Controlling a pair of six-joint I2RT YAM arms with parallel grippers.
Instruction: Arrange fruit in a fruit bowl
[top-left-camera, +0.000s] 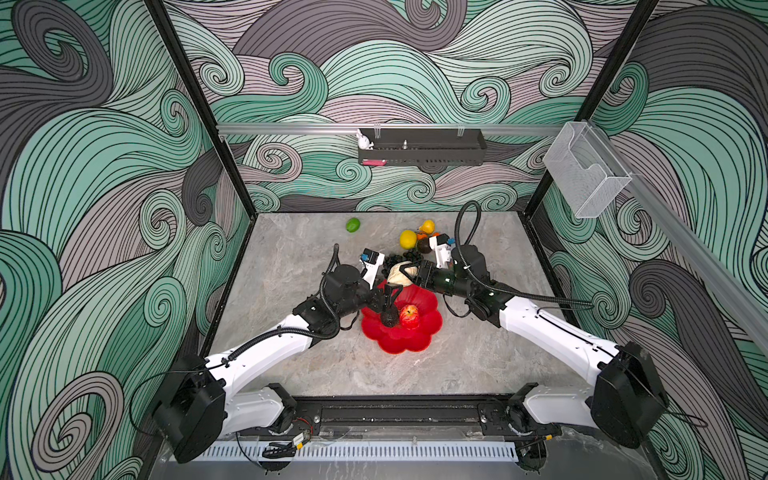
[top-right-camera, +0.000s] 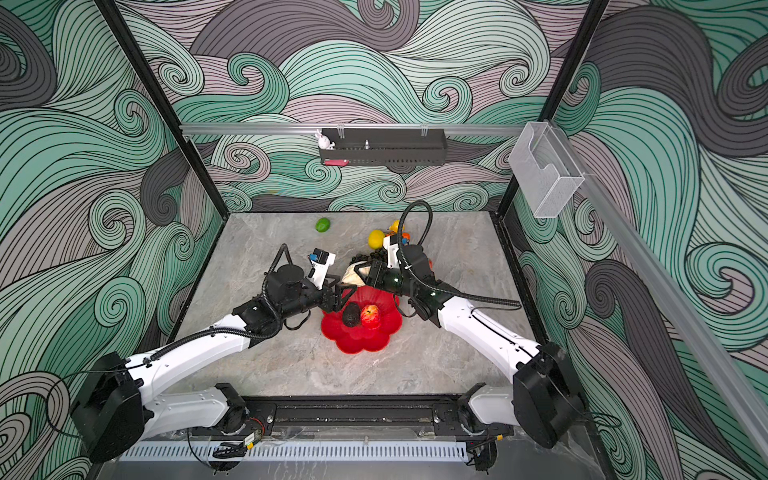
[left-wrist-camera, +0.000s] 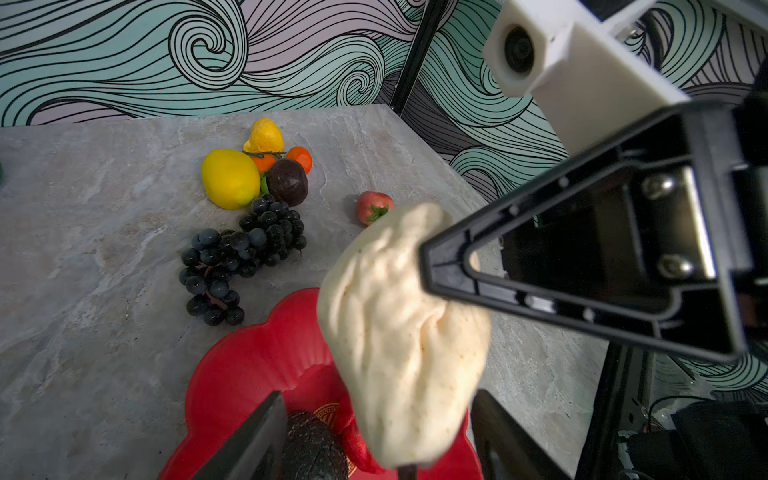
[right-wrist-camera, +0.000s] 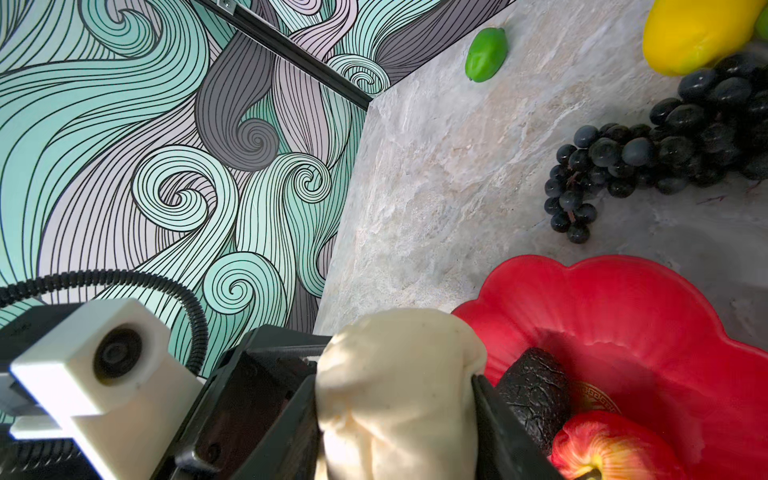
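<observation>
A pale cream, lumpy fruit (left-wrist-camera: 400, 344) is held in my right gripper, which is shut on it above the back of the red bowl (right-wrist-camera: 648, 304). My left gripper (top-left-camera: 388, 292) stands open just below and left of that fruit, its fingers parted in the left wrist view. In the bowl lie a dark avocado (top-right-camera: 351, 314) and a red apple (top-right-camera: 369, 317).
Behind the bowl lie black grapes (left-wrist-camera: 240, 248), a lemon (left-wrist-camera: 229, 178), small citrus and a dark round fruit (left-wrist-camera: 285, 182); a red fruit (left-wrist-camera: 373, 206) lies to their right, a lime (top-left-camera: 353, 225) back left. The table's left side is otherwise clear.
</observation>
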